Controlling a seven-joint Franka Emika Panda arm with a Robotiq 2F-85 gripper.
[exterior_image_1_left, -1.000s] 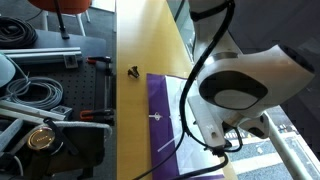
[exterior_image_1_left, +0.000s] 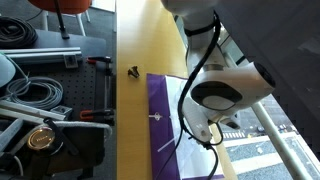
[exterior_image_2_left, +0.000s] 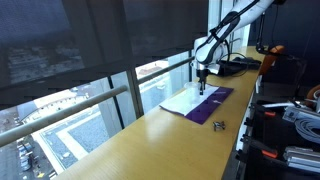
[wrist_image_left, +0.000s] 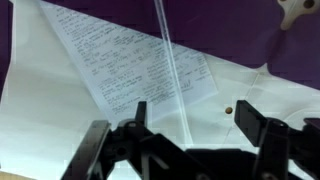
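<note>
My gripper is open above a white surface (wrist_image_left: 28, 120) with purple bands (wrist_image_left: 225, 25), and nothing shows between its fingers. Below it in the wrist view lies a sheet of paper with writing (wrist_image_left: 125, 65), and a thin, pale see-through strip (wrist_image_left: 170, 60) crosses over it. From the far exterior view, the gripper (exterior_image_2_left: 202, 89) hangs over the purple and white mat (exterior_image_2_left: 208, 108) near the window side of the table. The arm (exterior_image_1_left: 225, 90) covers part of that mat (exterior_image_1_left: 160, 105) in the other exterior view.
A small dark metal object (exterior_image_1_left: 134, 72) lies on the bare wooden table, apart from the mat. A black cart (exterior_image_1_left: 85, 75) with coiled cable (exterior_image_1_left: 38, 92) and tools stands alongside. A pale rail (exterior_image_2_left: 75, 118) runs along the window. Much of the table (exterior_image_2_left: 130, 150) is free.
The arm has shifted leftward in the first exterior view, farther over the mat, and its hanging cable has moved with it. The mat and the small metal object have stayed put.
</note>
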